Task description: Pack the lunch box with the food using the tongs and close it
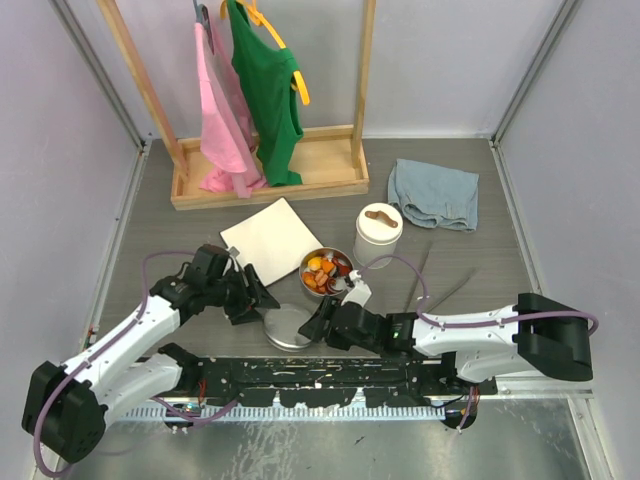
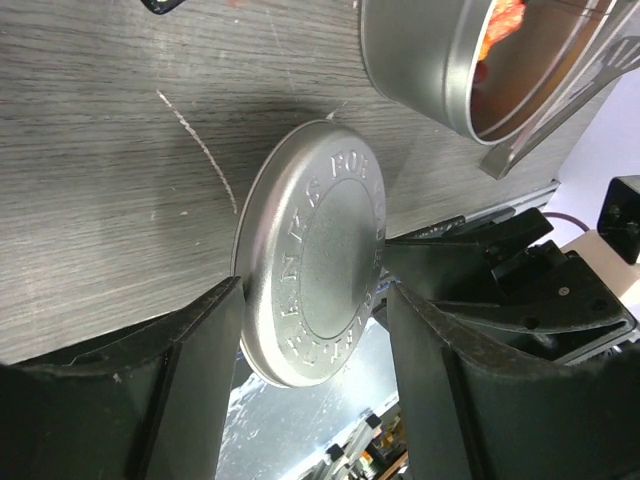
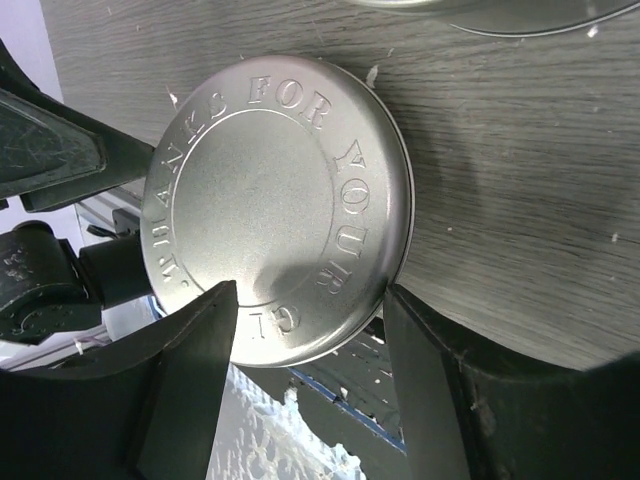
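A round silver lid point(image 1: 290, 327), embossed "THANKS FOR YOUR", is at the front edge of the table, tilted in the left wrist view point(image 2: 325, 255). My left gripper point(image 1: 258, 305) is at its left side and my right gripper point(image 1: 316, 320) at its right. The fingers of each reach its rim; whether they have closed on it is unclear. Just behind the lid stands the steel lunch box point(image 1: 325, 272) with orange and red food inside, also seen in part in the left wrist view point(image 2: 445, 50).
A cream board point(image 1: 268, 240) lies behind left, a white canister point(image 1: 378, 235) behind right. Chopsticks or utensils point(image 1: 420, 270) lie on the right. A folded blue cloth point(image 1: 433, 195) and a wooden rack point(image 1: 320, 170) with hanging clothes stand at the back.
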